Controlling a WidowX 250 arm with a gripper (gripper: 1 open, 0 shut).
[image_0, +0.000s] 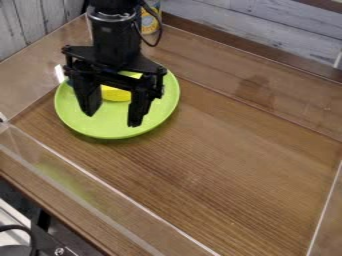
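Note:
My black gripper hangs over a green plate at the upper left, its two fingers spread apart on either side of the plate's middle. A yellow object lies on the plate behind the gripper, mostly hidden by it. I see nothing clearly held between the fingers.
The wooden table is clear to the right and in front. Pale plank walls stand at the back and left. Another yellow object is at the back behind the arm. A black cable lies at the lower left edge.

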